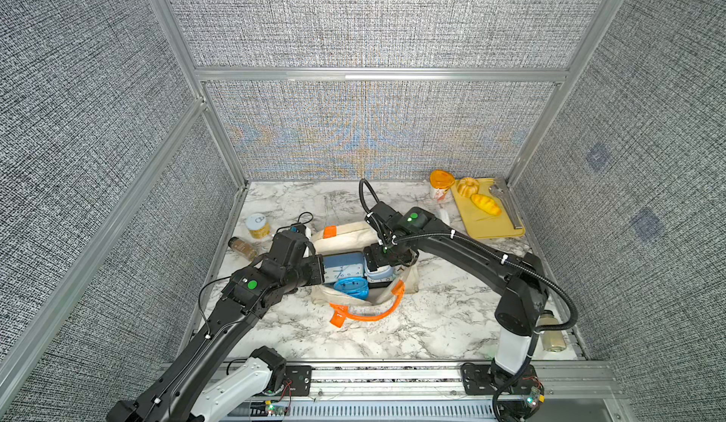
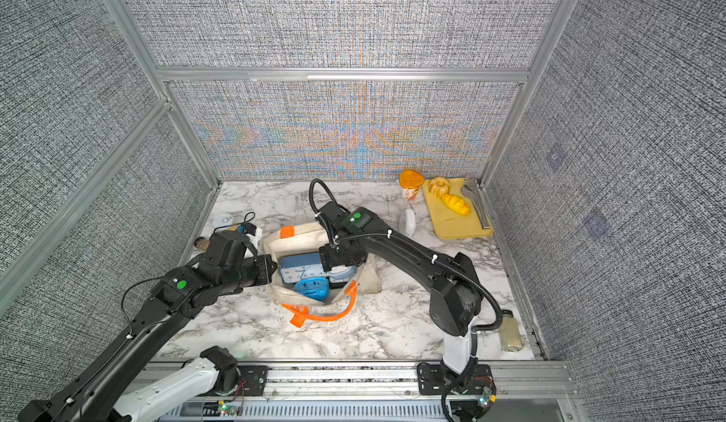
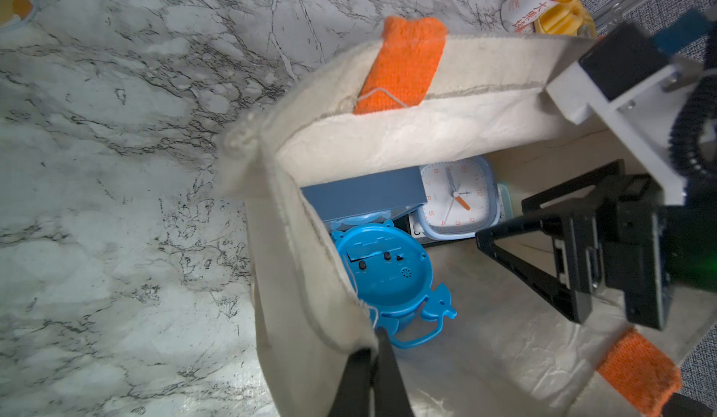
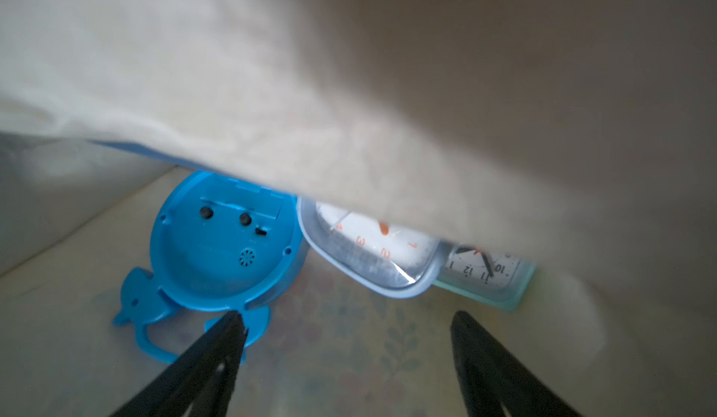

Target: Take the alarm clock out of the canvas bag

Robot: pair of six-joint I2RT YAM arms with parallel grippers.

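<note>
The cream canvas bag (image 1: 344,237) with orange handles lies open at the table's middle. Inside are a blue clock (image 3: 381,267) lying back up, a light-blue square clock (image 3: 452,192), a teal-rimmed clock (image 4: 485,282) and a blue-grey item (image 3: 358,192). My left gripper is shut at the bag's left edge; only thin cloth shows by its tips. My right gripper is open inside the bag over the clocks' near side, with bag fabric filling the top of the right wrist view.
A yellow board (image 1: 484,221) with bread and a utensil, and an orange-lidded cup (image 1: 441,183), stand at back right. Jars (image 1: 258,225) stand at left, another (image 1: 553,335) at front right. The front table is fairly clear.
</note>
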